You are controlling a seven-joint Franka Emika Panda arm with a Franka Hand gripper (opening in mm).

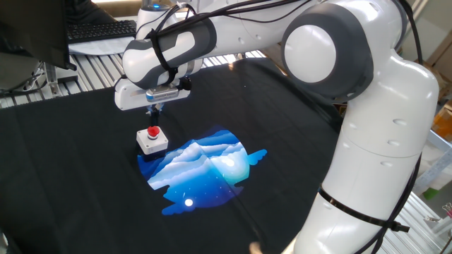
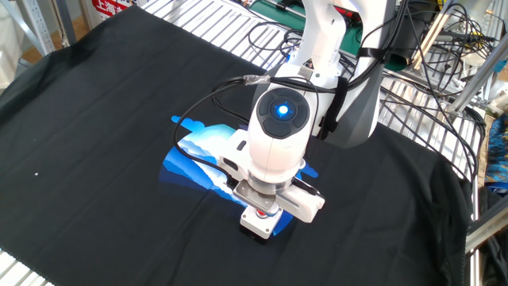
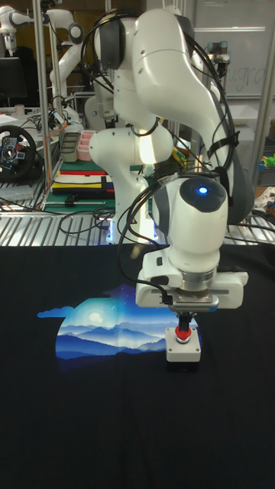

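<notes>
A white box with a red push button (image 1: 153, 132) on top stands on the black cloth; in exterior view 3 the white box (image 3: 184, 352) rests on a dark base. My gripper (image 3: 185, 325) points straight down over the button, its dark fingers close together and shut. The fingertips overlap the red cap in exterior view 3, and whether they press it or stand just above cannot be told. From exterior view 2 the gripper body hides the fingers and part of the red button (image 2: 261, 213).
A blue mountain-and-moon picture mat (image 1: 205, 173) lies flat beside the box, partly under the arm in exterior view 2. The surrounding black cloth (image 2: 103, 159) is bare. A keyboard (image 1: 101, 30) and monitor (image 1: 32, 32) are beyond the table's slatted edge.
</notes>
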